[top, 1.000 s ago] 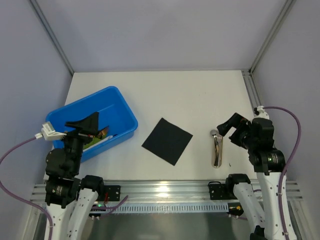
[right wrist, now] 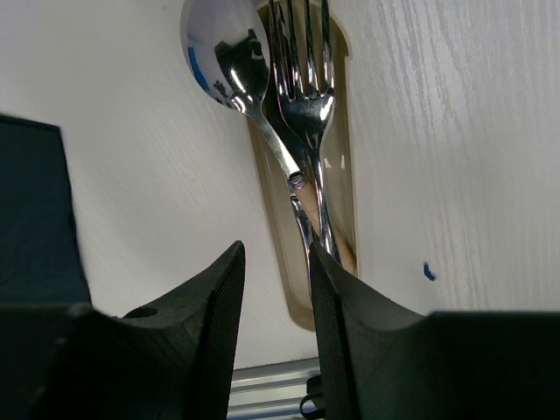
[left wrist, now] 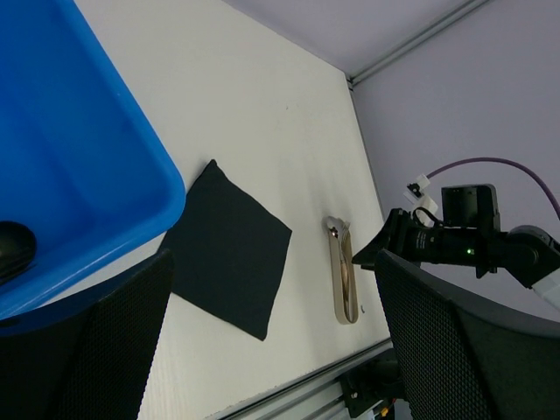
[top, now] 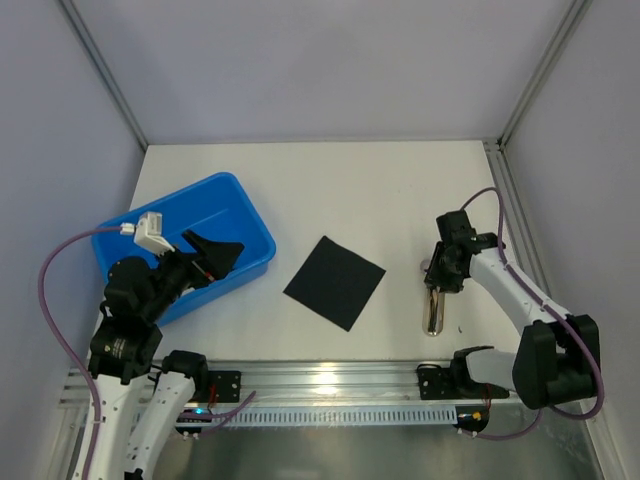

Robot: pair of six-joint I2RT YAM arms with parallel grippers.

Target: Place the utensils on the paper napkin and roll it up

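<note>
A black square napkin [top: 334, 283] lies flat and unrolled mid-table. To its right, a narrow tan tray [top: 433, 329] holds a spoon [right wrist: 226, 52], a fork [right wrist: 306, 118] and a thin metal handle [right wrist: 302, 219] partly under them. My right gripper [top: 437, 284] hangs over this tray. In the right wrist view its fingers [right wrist: 223, 302] are partly spread, with no utensil held; one covers the lower handle ends. Over the right side of the blue bin, my left gripper [top: 218, 258] stands open and empty.
The blue bin [top: 262, 250] occupies the left of the table, with a dark rounded object [left wrist: 16, 249] inside. A small blue speck [right wrist: 429, 272] lies right of the tray. The table behind the napkin and between napkin and tray is clear.
My right gripper has swung left and turned downward from beside the tray to above it, its fingers closer together. The left gripper has moved right over the bin. Napkin and utensils have stayed put.
</note>
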